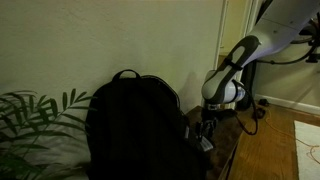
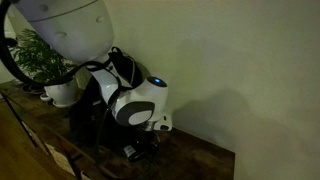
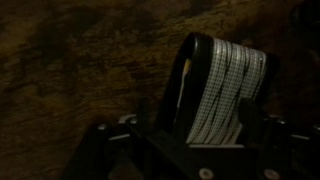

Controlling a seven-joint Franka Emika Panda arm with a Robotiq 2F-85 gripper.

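A small black object with a pale, ribbed, mesh-like face (image 3: 222, 90) lies on the dark wooden surface (image 3: 80, 60). In exterior view 1 the same light-faced object (image 1: 206, 144) shows close to the right side of a black backpack. Low over it hangs my gripper (image 1: 207, 128), open. From the wrist, the dark fingers of the gripper reach up from the bottom edge, with the object's near end between or just below them. Poor light hides whether they touch it. In exterior view 2 the gripper (image 2: 148, 145) is low over the tabletop.
The black backpack (image 1: 140, 125) stands against the wall to the left of the arm. A potted plant (image 2: 62, 90) sits at the table's far end. Bare tabletop (image 2: 200, 155) lies right of the gripper in exterior view 2.
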